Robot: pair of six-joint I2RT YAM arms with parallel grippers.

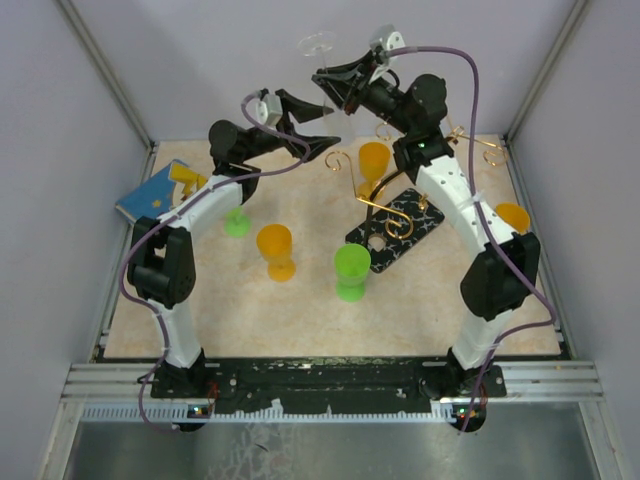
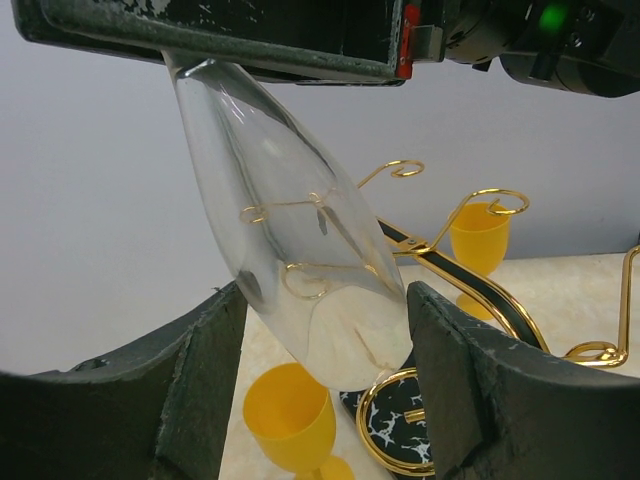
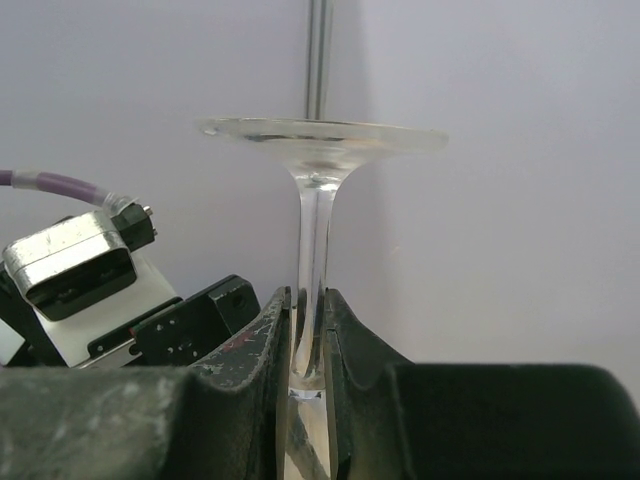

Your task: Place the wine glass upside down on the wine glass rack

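A clear wine glass [image 2: 290, 220] is held upside down above the gold wine glass rack [image 1: 400, 215], its foot upward. My right gripper [image 1: 345, 82] is shut on its stem [image 3: 314, 230], just below the foot [image 3: 320, 130]. Lower down, the fingers of my left gripper stand apart on either side of the bowl near its rim; whether they touch the glass I cannot tell. In the left wrist view, the rack's hooks show through and behind the bowl.
Plastic goblets stand round the rack: orange [image 1: 275, 245], green [image 1: 352, 265], another orange [image 1: 374, 160] at the back and one [image 1: 512, 216] at the right. A blue item [image 1: 145, 195] lies at the left. The front table [image 1: 300, 330] is mostly clear.
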